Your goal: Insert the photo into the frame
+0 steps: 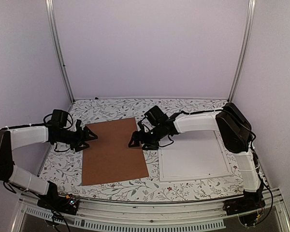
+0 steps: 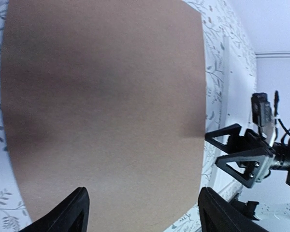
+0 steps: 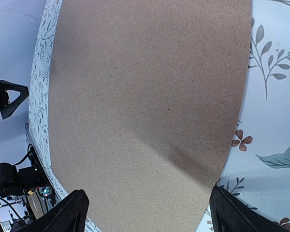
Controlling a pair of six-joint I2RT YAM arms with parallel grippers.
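Note:
A brown square board (image 1: 113, 159) lies flat on the floral mat, left of centre. To its right lies a white frame-like panel (image 1: 193, 159), partly under my right arm. My left gripper (image 1: 87, 140) hangs over the board's upper left edge; in the left wrist view its fingers stand apart over the board with nothing seen between them. My right gripper (image 1: 137, 142) is at the board's right edge, open, its fingers low over the board in the right wrist view. I cannot tell whether either touches it. No photo picture is visible.
The floral mat (image 1: 101, 108) is clear behind the board and along the front. Side walls (image 1: 275, 96) and a back wall enclose the area; a metal rail (image 1: 152, 212) runs along the front.

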